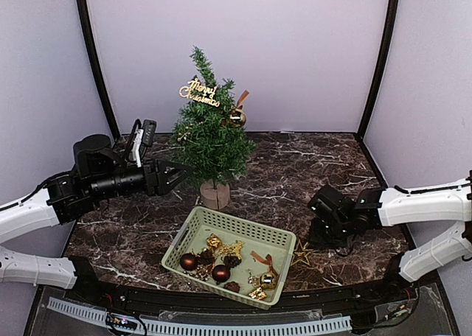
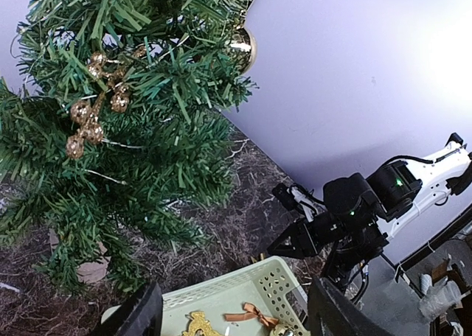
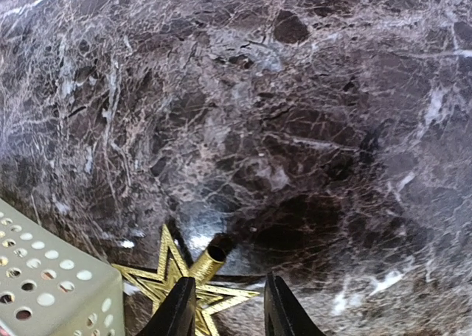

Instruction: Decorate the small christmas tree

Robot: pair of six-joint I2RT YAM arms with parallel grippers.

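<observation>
The small tree [image 1: 212,148] stands in a wooden pot [image 1: 214,195], bearing a Merry Christmas sign [image 1: 199,93], a gold ball [image 1: 237,117] and glittery berry sprigs [image 2: 92,130]. My left gripper [image 1: 175,174] is open beside the tree's left side, fingers empty. My right gripper is open low over a gold star [image 3: 169,277] with a tube, lying on the table right of the basket. Its left fingertip overlaps the star in view; whether they touch I cannot tell.
A pale green basket [image 1: 177,244] at the front holds several ornaments: dark balls, pinecones, gold pieces and a ribboned bauble. The marble table [image 1: 310,159] is clear behind the basket, right of the tree.
</observation>
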